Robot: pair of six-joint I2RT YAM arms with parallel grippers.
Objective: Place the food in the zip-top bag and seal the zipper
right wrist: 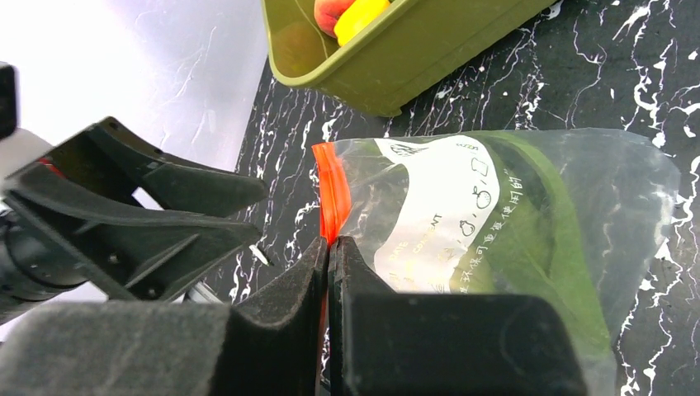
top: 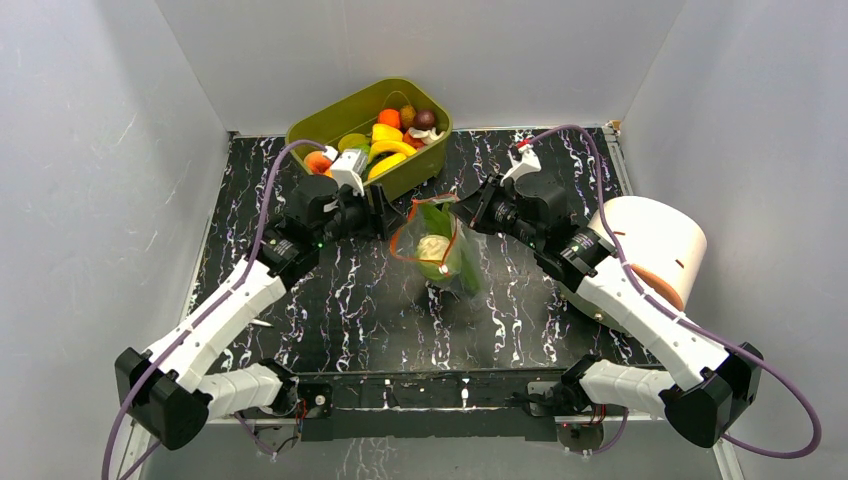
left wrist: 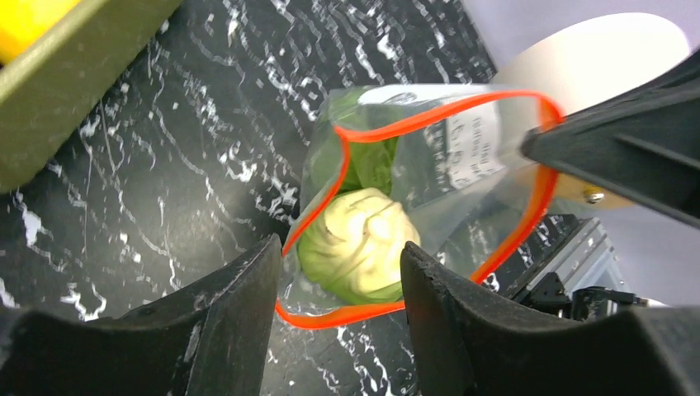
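Note:
A clear zip top bag with an orange zipper rim hangs open at centre, holding a pale cabbage-like food and green leaves. My right gripper is shut on the bag's rim at one side. My left gripper is part open just left of the bag's mouth, with no food between its fingers. In the right wrist view the bag's printed label faces up.
A green bin of toy fruit and vegetables stands at the back left. A white cylinder sits at the right. The marble-look table is clear in front.

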